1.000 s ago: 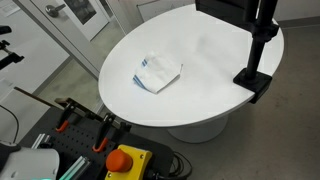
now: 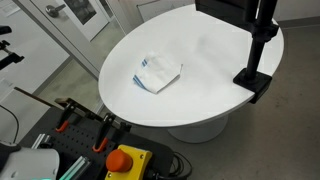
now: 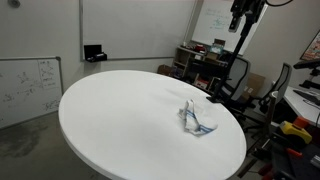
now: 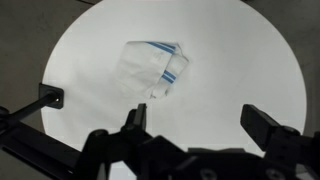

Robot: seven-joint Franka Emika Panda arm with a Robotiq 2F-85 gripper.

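A white cloth with blue stripes (image 4: 150, 66) lies loosely folded on the round white table (image 4: 225, 50). From the first exterior view, the cloth (image 2: 158, 73) shows left of the table's middle, and the second exterior view has the cloth (image 3: 197, 118) on the right part of the top. My gripper is open, its two fingers wide apart with only bare tabletop visible between them. It hangs high over the table, clear of the cloth, which appears beyond the fingers in the wrist view.
A black post on a flat base (image 2: 252, 80) stands at the table's edge; the wrist view also catches its base (image 4: 52, 96). An orange-red button on a yellow box (image 2: 120, 160) sits near the robot's base. Most of the tabletop is bare.
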